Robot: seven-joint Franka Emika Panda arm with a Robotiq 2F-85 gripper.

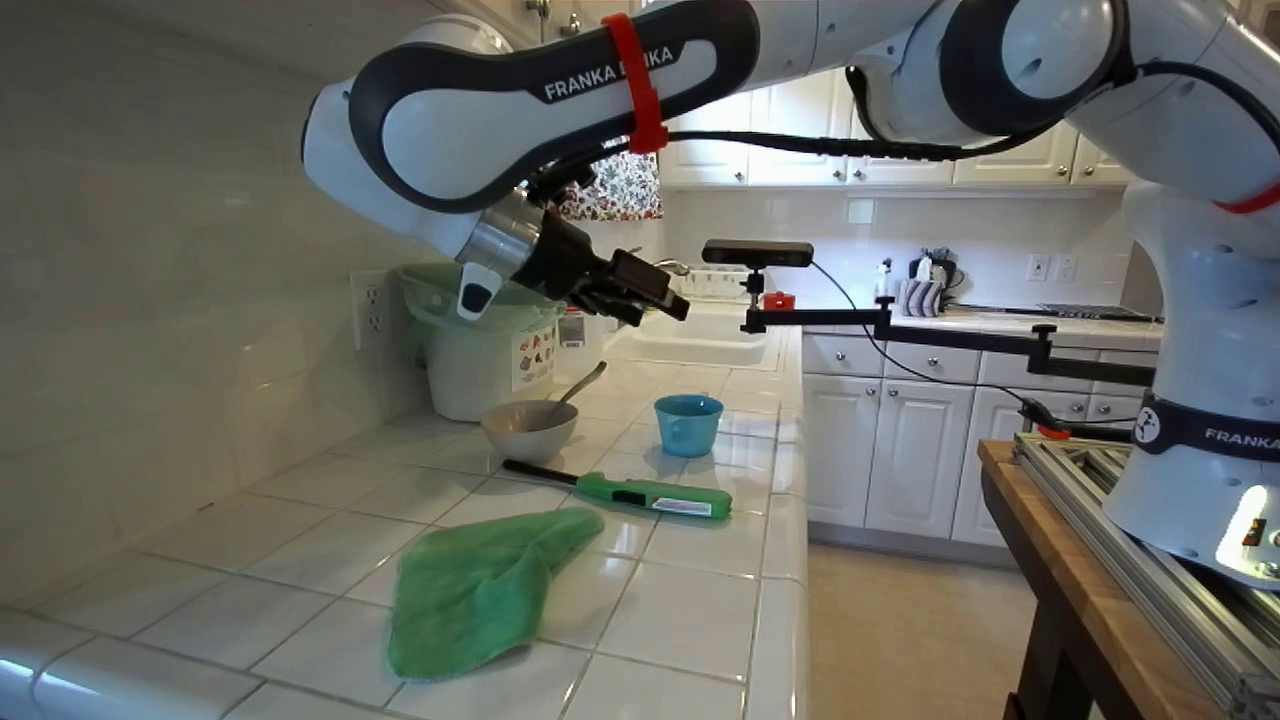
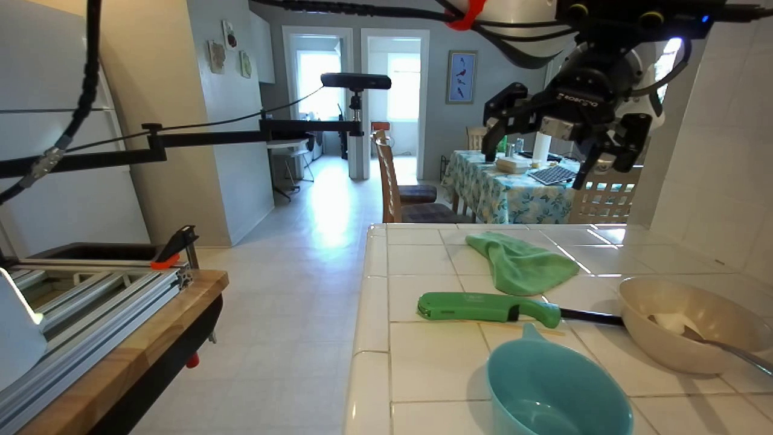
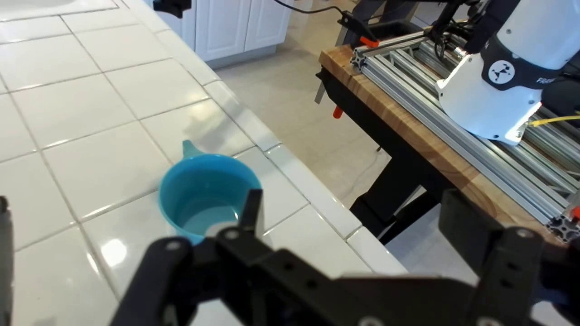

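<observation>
My gripper hangs in the air above the tiled counter, its fingers spread wide and nothing between them. In the wrist view the two dark fingers stand well apart. A blue cup stands upright on the counter, below the gripper and apart from it; its inside looks empty. A green lighter with a black tip lies behind the cup in exterior view 2. Beside the lighter's tip is a beige bowl with a spoon in it. A crumpled green cloth lies near the front of the counter.
A pale green bin stands against the wall behind the bowl. A sink is at the far end. Floor separates the counter's edge from the robot's wooden bench. A camera on a black arm juts out toward the counter.
</observation>
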